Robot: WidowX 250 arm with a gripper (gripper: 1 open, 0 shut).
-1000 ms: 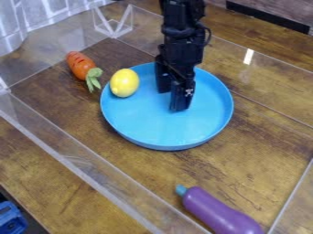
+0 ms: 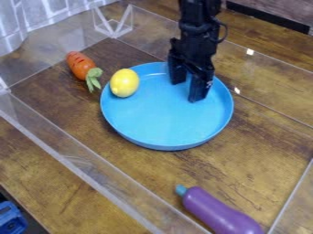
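The black gripper (image 2: 193, 73) reaches down from the top centre over the back part of a blue plate (image 2: 166, 119); whether it is open or shut is hard to tell in its dark shape. A yellow lemon-like toy (image 2: 124, 83) sits on the plate's left side, left of the gripper. An orange carrot (image 2: 82, 68) with a green top lies on the table left of the plate. A purple eggplant (image 2: 218, 209) lies at the bottom right.
The wooden table (image 2: 80, 137) has clear patches left and right of the plate. Clear walls run along the sides, and a small blue object (image 2: 7, 219) is at the bottom-left edge.
The gripper has shifted slightly toward the back of the plate. The lemon, carrot, plate and eggplant look unmoved.
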